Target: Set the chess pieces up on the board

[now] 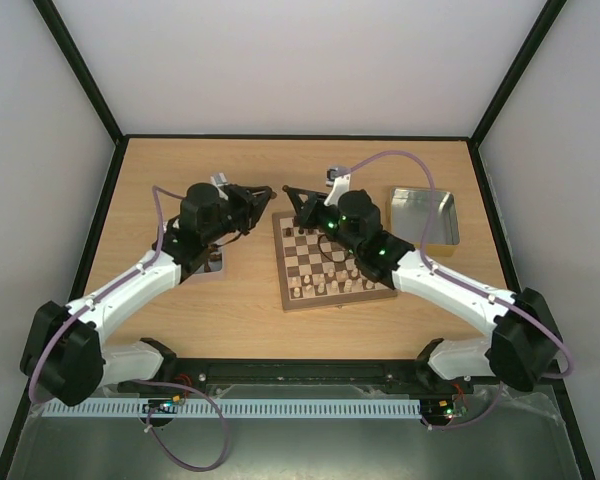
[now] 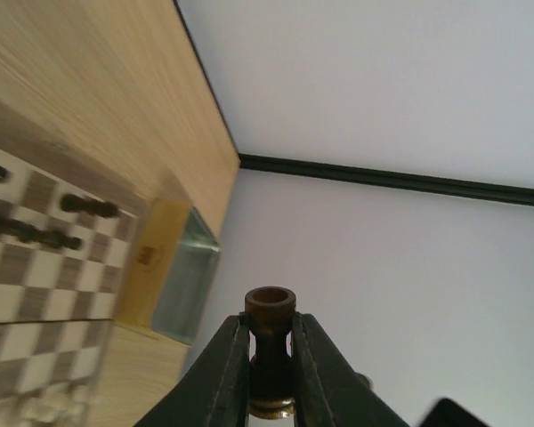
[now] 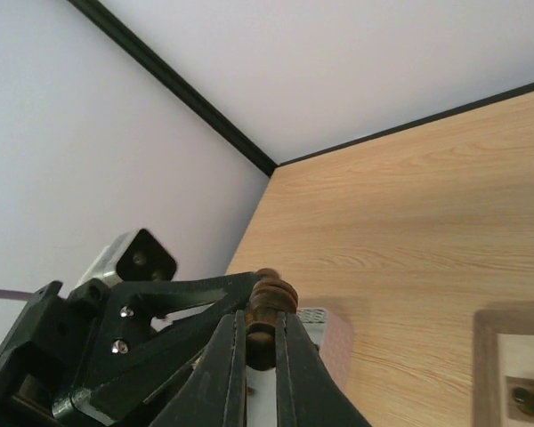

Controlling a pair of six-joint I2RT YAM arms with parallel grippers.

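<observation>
My left gripper is raised at the upper-left corner of the chessboard, shut on a dark brown chess piece, upright in the left wrist view. Facing it, slightly apart, my right gripper is shut on another dark piece, seen end-on in the right wrist view, where the left arm shows behind it. Pale pieces stand along the board's near rows; dark pieces stand at its far side, some hidden from above by the right arm.
A metal-lined wooden box sits right of the board. A pale container with dark contents is largely hidden under the left arm. The table is bare at the front and back.
</observation>
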